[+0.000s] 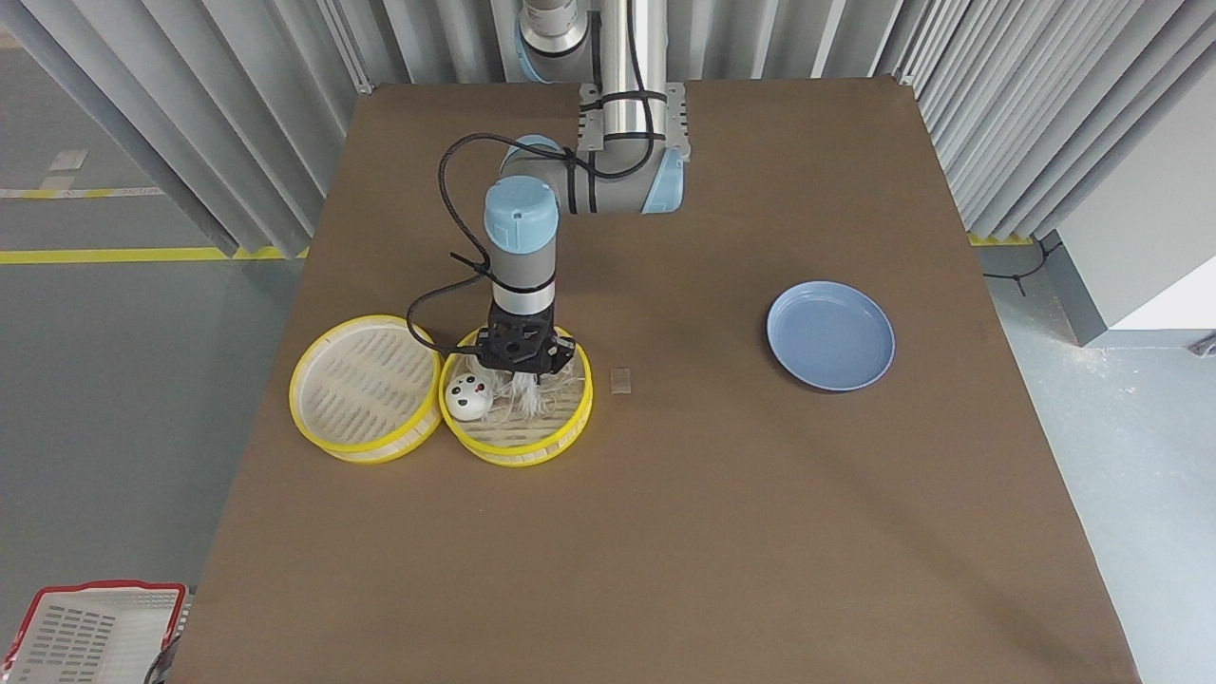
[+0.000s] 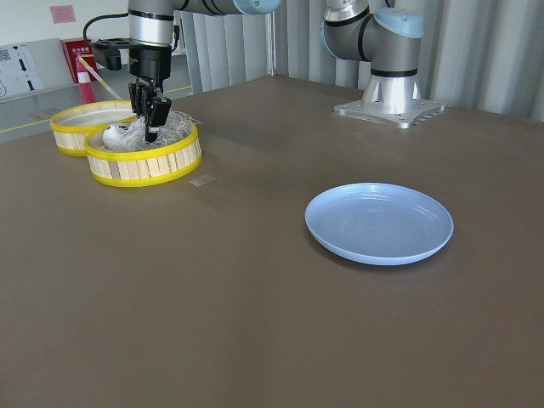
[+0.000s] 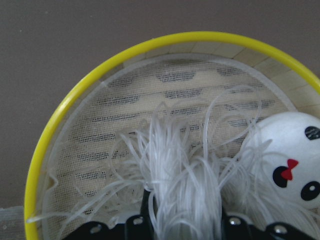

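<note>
A yellow-rimmed round basket holds a white ball with a face and a tangle of white strands. My black gripper is down in this basket, at the strands beside the ball. In the wrist view a dense bundle of strands rises between the fingers and hides the fingertips, so whether they are shut on it is unclear.
An empty yellow-rimmed basket sits directly left of the first in the front view. A blue plate lies on the right part of the brown table, with bare table between and in front.
</note>
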